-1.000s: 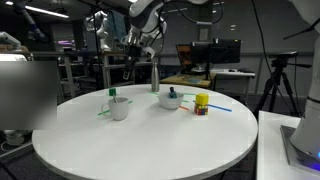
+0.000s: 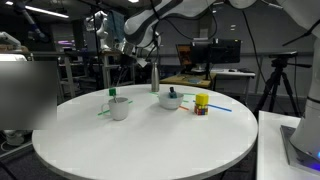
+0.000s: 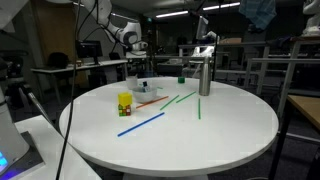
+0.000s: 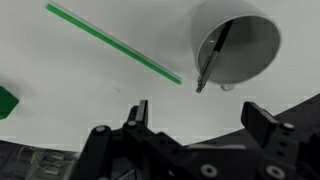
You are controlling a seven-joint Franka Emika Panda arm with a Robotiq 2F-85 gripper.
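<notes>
In the wrist view my open gripper has nothing between its fingers. Just beyond the fingertips is a round white vessel point(image 4: 262, 68), and a dark pen-like rod point(image 4: 214, 57) leans inside it with one end over the rim. A green stick point(image 4: 110, 40) lies on the white surface at the upper left. At the left edge a green block point(image 4: 6, 102) is partly cut off. Exterior view 1 shows a white mug point(image 2: 119, 109), with a green block point(image 2: 112, 92) behind it, and a white bowl point(image 2: 170, 101) holding something dark.
A yellow block point(image 3: 125, 101) stands near a blue stick point(image 3: 141, 124) and an orange stick point(image 3: 153, 102). Green sticks point(image 3: 199, 110) lie near a tall grey bottle point(image 3: 205, 78). The front of the round white table point(image 2: 150, 145) is clear.
The arm has shifted a little at the top of exterior view 1. The objects on the table stay where they were.
</notes>
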